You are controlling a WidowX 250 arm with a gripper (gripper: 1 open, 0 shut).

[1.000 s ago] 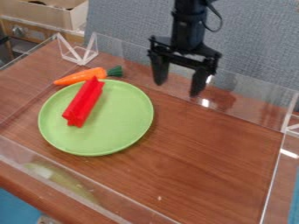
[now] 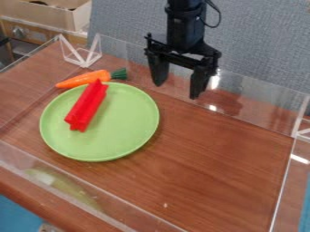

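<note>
My gripper [image 2: 179, 74] hangs open at the top centre over the back of the table, its two black fingers spread with nothing between them. Below and left of it, a red elongated object [image 2: 85, 106] lies on a green plate [image 2: 119, 136]. An orange carrot with a green top [image 2: 80, 80] lies just behind the plate, at its upper left edge.
The wooden table [image 2: 212, 181] is bare on the right. Clear low walls [image 2: 289, 177] edge it. A white bracket [image 2: 82, 56] stands at the back left, and a cardboard box [image 2: 43, 14] sits beyond in the corner.
My gripper has shifted slightly at the top centre: it is now a little further to the left than it was about a second ago. The objects have not moved.
</note>
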